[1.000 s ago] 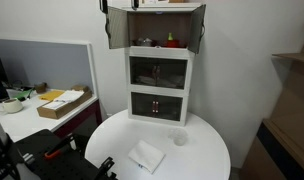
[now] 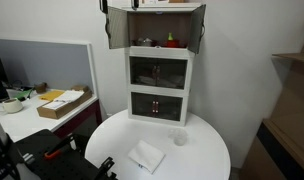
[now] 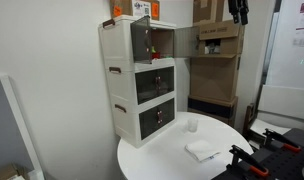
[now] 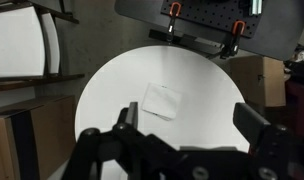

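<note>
A folded white cloth or paper (image 2: pixel 146 155) lies flat on the round white table (image 2: pixel 207 160). Right of it stands a small pale cup (image 2: pixel 179 136), also seen as a white cup (image 3: pixel 193 125) in the second exterior view. At the back is a white cabinet (image 2: pixel 188 80) with its top doors swung open and the two lower dark-fronted compartments closed. A red item (image 2: pixel 173 42) with a green top sits in the upper compartment. High above the table, my gripper points downward, its dark fingers wide apart with nothing between them.
A cardboard box (image 2: pixel 67 104) rests on the side desk at left. Stacked cartons (image 3: pixel 214 75) stand beyond the cabinet. The dark perforated robot base (image 4: pixel 217 15) adjoins the table. Most of the tabletop around the cloth is bare.
</note>
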